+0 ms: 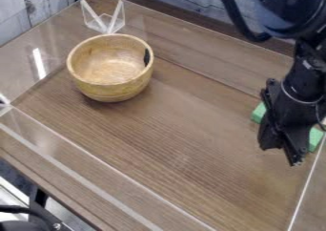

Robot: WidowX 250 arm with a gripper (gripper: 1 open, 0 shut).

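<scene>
My black gripper [275, 139] hangs low over the right side of the wooden table [166, 154], shut, with nothing visible between its fingers. A green object [306, 136] lies on the table just behind and beside it, partly hidden by the gripper, so its shape is unclear.
A wooden bowl [111, 70] stands at the upper left, with a clear plastic piece [105, 20] behind it near the back edge. The middle and front of the table are bare. Dark cables show past the lower-left edge.
</scene>
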